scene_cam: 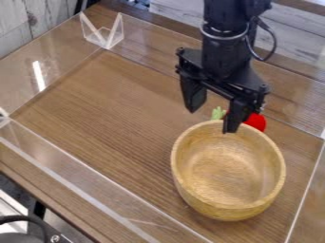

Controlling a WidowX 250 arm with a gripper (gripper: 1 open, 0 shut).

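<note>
My gripper [218, 102] hangs open above the back rim of a large yellow bowl [229, 195], which is empty. Its two dark fingers stand apart on either side. Behind the bowl, partly hidden by the gripper, lie a red object [256, 121] and a small green one [219, 114]. Whether anything touches the fingers is unclear.
The wooden table [108, 128] is clear to the left and centre. A clear wire or plastic holder [102, 28] stands at the back left. Dark cable shows at the lower left corner.
</note>
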